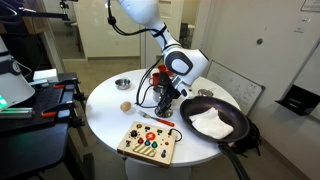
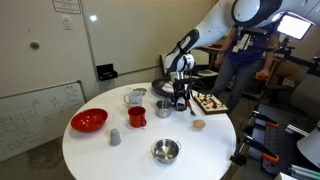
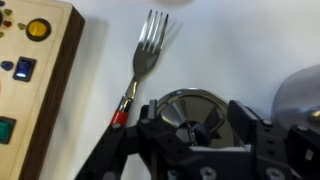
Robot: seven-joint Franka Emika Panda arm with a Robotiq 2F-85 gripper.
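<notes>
A round silver lid (image 3: 205, 101) with a dark knob (image 3: 197, 133) lies on the white table, low in the wrist view. My gripper is right over it, pointing down; its fingers (image 3: 239, 115) stand apart on either side of the knob, and whether they touch it I cannot tell. In exterior view 1 the gripper (image 1: 165, 103) hangs close to the tabletop between the toy board and the black pan. The arm and gripper hide most of the lid in both exterior views.
A fork (image 3: 146, 59) with a red handle lies beside the lid, near a wooden busy board (image 1: 149, 141). Close on the other side stands a metal pot (image 3: 300, 96). A black pan (image 1: 211, 122) holds a white cloth. Bare table surrounds the small brown round object (image 1: 125, 106).
</notes>
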